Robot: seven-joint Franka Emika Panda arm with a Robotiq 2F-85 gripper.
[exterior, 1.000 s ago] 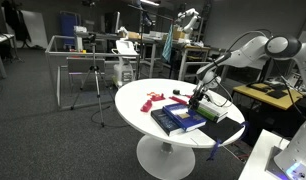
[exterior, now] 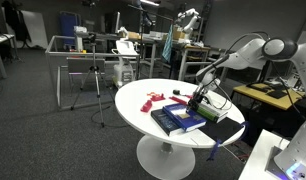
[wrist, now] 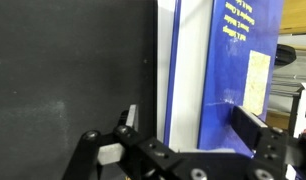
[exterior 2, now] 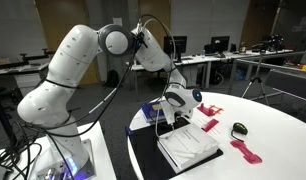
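Note:
My gripper stands open, its fingers spread on either side of a thick book's edge in the wrist view. That blue book (wrist: 225,60) has yellow lettering and a yellowish patch on its cover; a pale band (wrist: 190,60) runs along its side. The left finger (wrist: 132,118) is over dark surface and the right finger (wrist: 243,122) is over the blue cover. Whether either touches is unclear. In the first exterior view the gripper (exterior: 194,106) is low over blue books (exterior: 178,119). From the other side it hangs behind a white box-like object (exterior 2: 188,146).
The round white table (exterior: 133,98) also carries red items (exterior: 147,106), a green object (exterior: 207,112) and a black mat (exterior: 224,130). A dark round object (exterior 2: 239,130) lies apart. Open table lies to the left of the books in the first exterior view.
The upper arm links have shifted slightly in the first exterior view. The gripper stays low over the books, and the objects on the table look unmoved.

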